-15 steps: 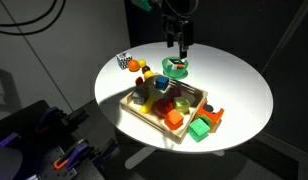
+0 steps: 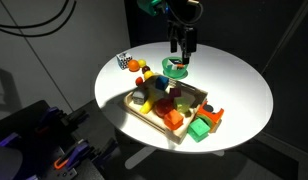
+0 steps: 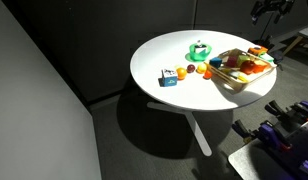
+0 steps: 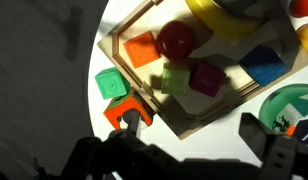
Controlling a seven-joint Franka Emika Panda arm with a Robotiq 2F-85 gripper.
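Note:
My gripper [image 2: 182,50] hangs well above the round table, over its far side in exterior view 1. In the wrist view the dark fingers [image 4: 256,137] stand wide apart along the bottom, with nothing held between them. Below lies a light wooden tray [image 4: 184,130] holding an orange block [image 4: 142,49], a red round piece [image 4: 176,40], a green block [image 4: 175,79], a dark red block [image 4: 207,79], a blue block [image 4: 264,65] and a yellow curved piece [image 4: 220,20]. Beside the tray sits a green bowl [image 2: 175,68] with something orange and white inside.
Outside the tray, a green block [image 4: 111,83] and an orange piece with an opening [image 4: 125,107] lie close to its side. A patterned box [image 3: 169,77] and an orange ball [image 3: 181,74] stand near the table's other edge. Much of the white tabletop [image 2: 249,95] is bare.
The arm has shifted slightly in exterior view 1 over the last second, with the gripper still high. Tray, bowl and loose pieces look unmoved.

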